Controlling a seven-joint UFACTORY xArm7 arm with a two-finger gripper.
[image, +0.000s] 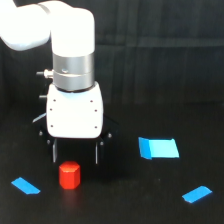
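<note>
A small red block stands on the dark table at the lower left of the camera view. Above it is my white gripper, pointing down, its two thin dark fingers spread wide. Nothing is held between them. In the image the block's top lies just below fingertip level, nearer the left finger. Whether the fingertips are level with the block in depth is hard to judge.
Blue tape strips lie at the lower left and lower right. A light-blue patch with a darker blue edge is right of the gripper. The table between these looks clear.
</note>
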